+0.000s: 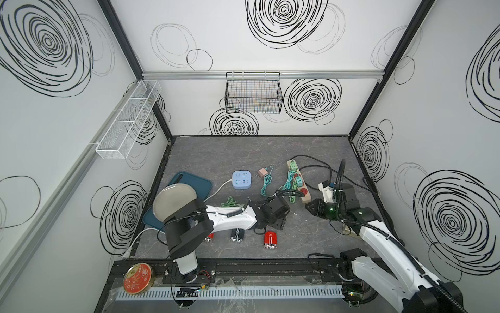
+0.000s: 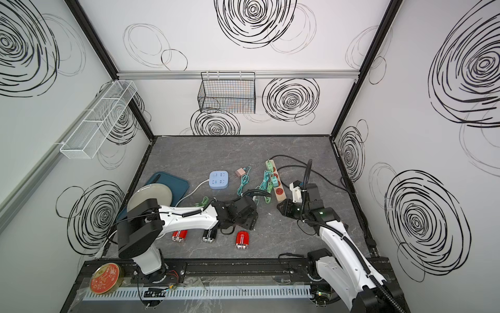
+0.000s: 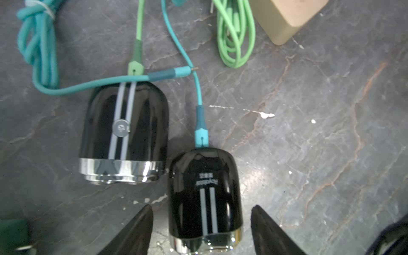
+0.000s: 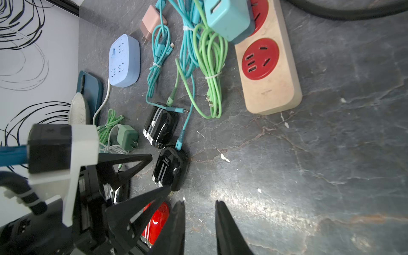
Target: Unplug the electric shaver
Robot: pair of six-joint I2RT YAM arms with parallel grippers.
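Two black shavers lie side by side in the left wrist view, the nearer shaver (image 3: 206, 191) with a teal cable plug (image 3: 201, 136) in its end and the other shaver (image 3: 142, 114) with a green cable plug (image 3: 136, 67) in its end. My left gripper is part open above the nearer shaver, its fingers at either side of the body; contact cannot be told. A loose teal cable end crosses the green plug. My right gripper hangs over bare table, fingers apart and empty, near the power strip (image 4: 272, 95).
A teal charger (image 4: 227, 17) sits on the strip. Beside it lie green cable coils (image 4: 212, 63). A blue power cube (image 4: 124, 60), red shaver (image 4: 156, 223) and green adapter (image 4: 127, 136) stand to the left. Table right of the shavers is clear.
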